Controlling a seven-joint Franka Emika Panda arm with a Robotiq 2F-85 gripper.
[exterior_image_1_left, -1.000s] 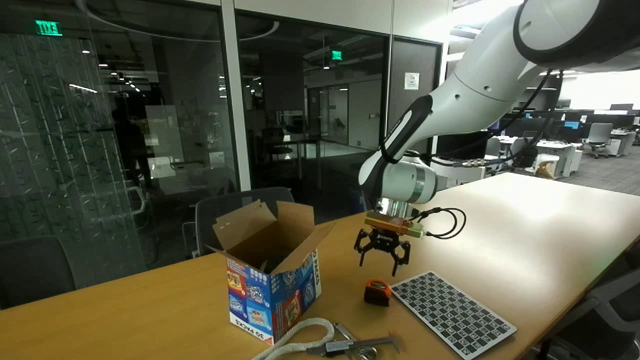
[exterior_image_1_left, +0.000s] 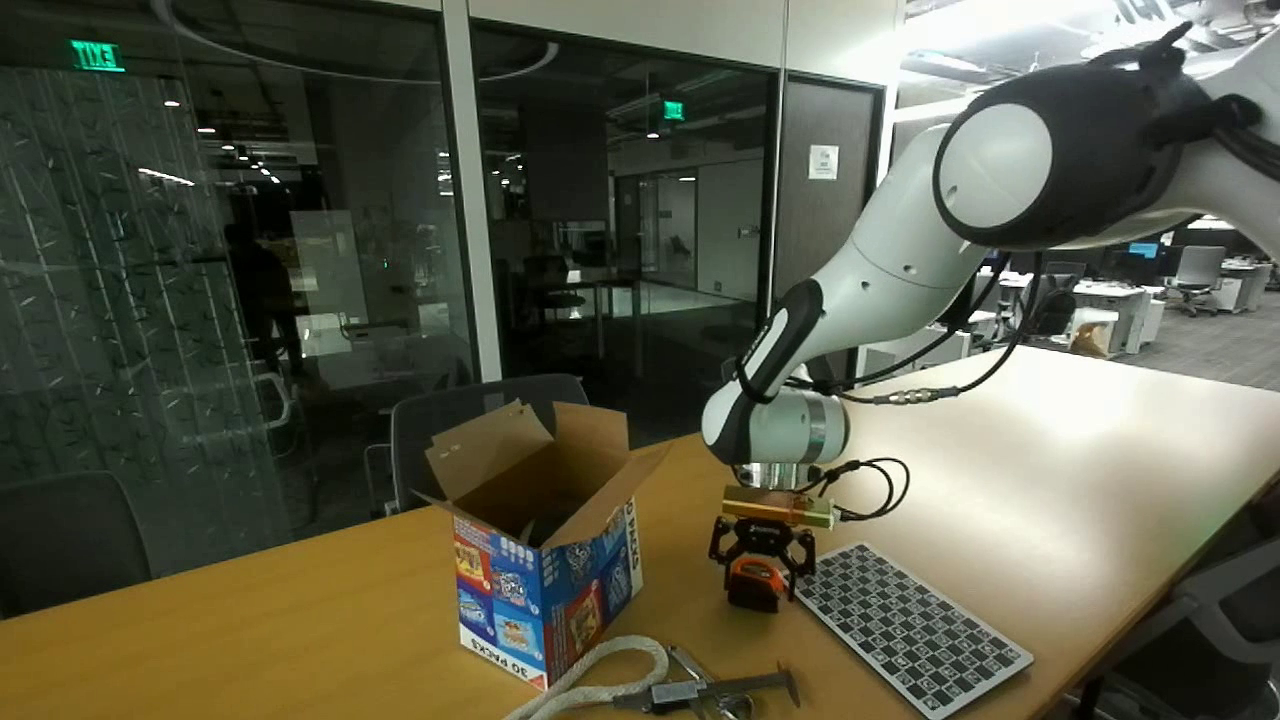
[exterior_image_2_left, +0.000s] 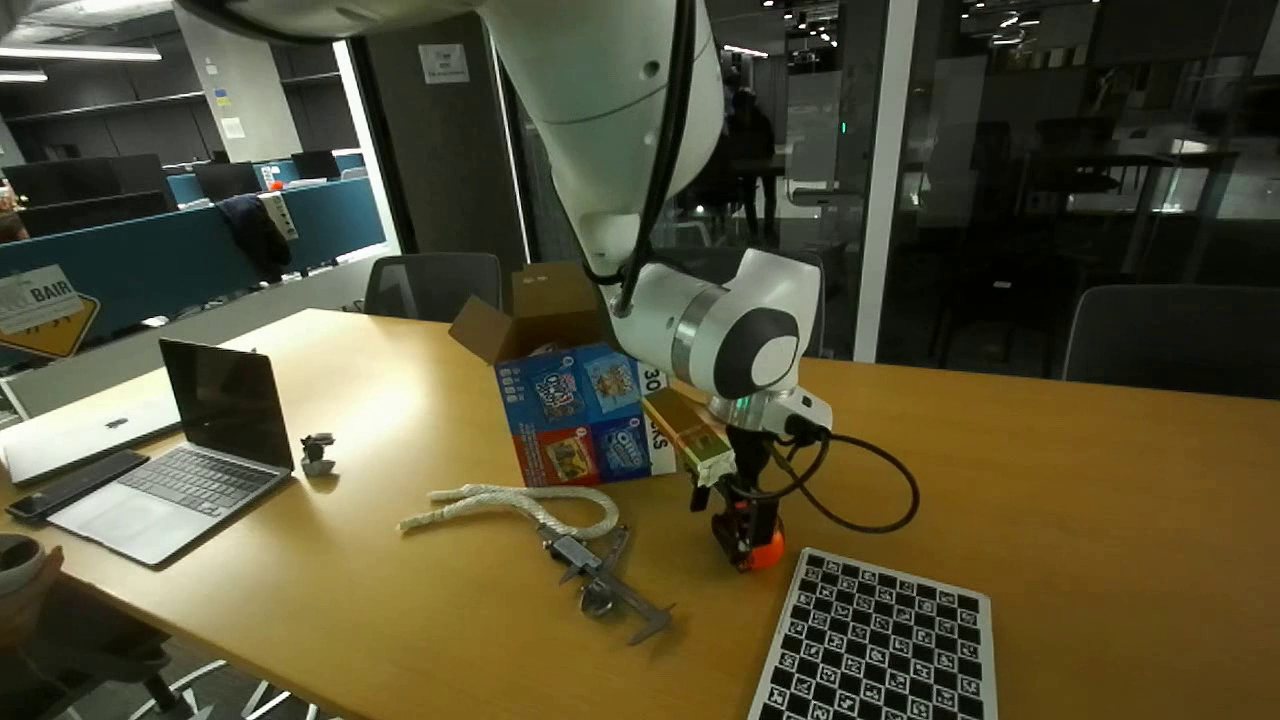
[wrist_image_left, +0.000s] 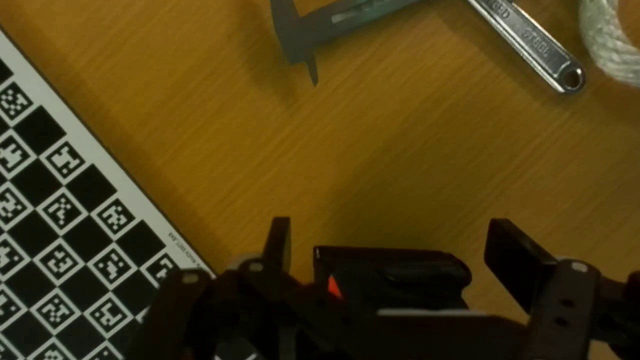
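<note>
The orange and black tape measure (exterior_image_1_left: 755, 587) rests on the table beside the patterned board. My gripper (exterior_image_1_left: 759, 592) is lowered over it, open, pointing down. In the wrist view the black side of the tape measure (wrist_image_left: 396, 273) sits between the two spread fingers, with a gap visible on each side. From the other side, only a bit of its orange body (exterior_image_2_left: 767, 553) shows past the gripper. An open cardboard snack box (exterior_image_1_left: 548, 588) stands to the left in the first exterior view; most of its inside is hidden.
The patterned board (exterior_image_1_left: 912, 626) lies close by the gripper. Nearer the front are a caliper (exterior_image_2_left: 606, 582), a wrench (wrist_image_left: 534, 45) and a looped white rope (exterior_image_2_left: 528, 496). A laptop (exterior_image_2_left: 198, 480) sits farther off. Bare table extends behind the arm.
My gripper has come down from above the tape measure, and its fingers now stand around it. The tape measure, box and board appear unmoved.
</note>
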